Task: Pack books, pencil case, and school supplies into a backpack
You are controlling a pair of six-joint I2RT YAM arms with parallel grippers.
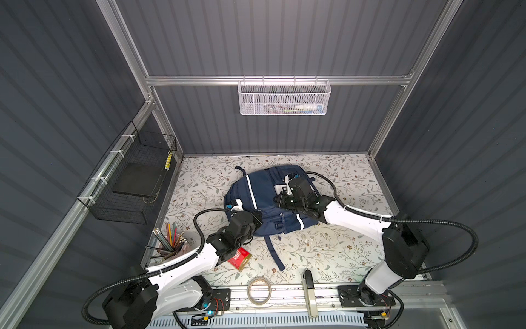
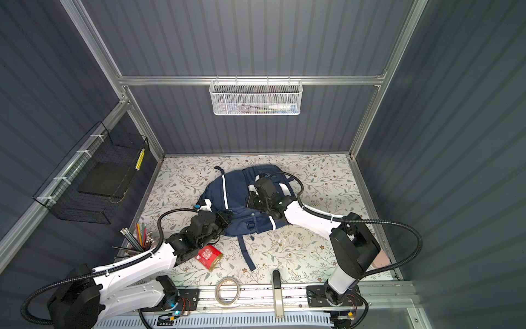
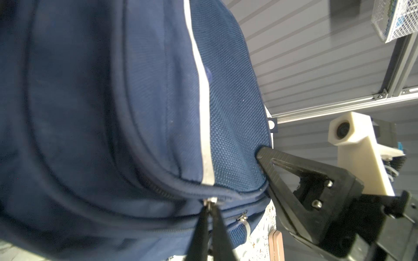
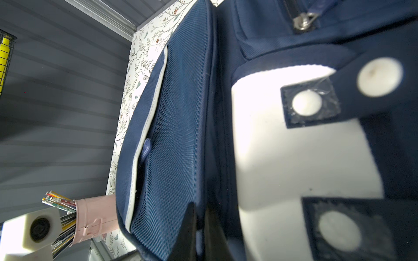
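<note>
The navy backpack [image 1: 263, 192] lies on the patterned table with its white stripes showing. My right gripper is shut on a piped seam of the backpack, the cloth edge running between its fingers. My left gripper is shut at the curved zipper seam. A small metal zipper pull [image 3: 211, 200] touches its fingertips; whether it is pinched cannot be told. In the left wrist view, no opening shows along the zipper. A pink pencil cup [image 4: 91, 215] full of pencils stands to the left. What the backpack holds is hidden.
Near the left arm lies a red packet [image 1: 240, 258]. A tape roll [image 1: 259, 290] rests at the front edge. The black wire basket [image 1: 131, 178] hangs left, the white mesh basket [image 1: 284, 98] at the back. Table right of the backpack is clear except for a pink object.
</note>
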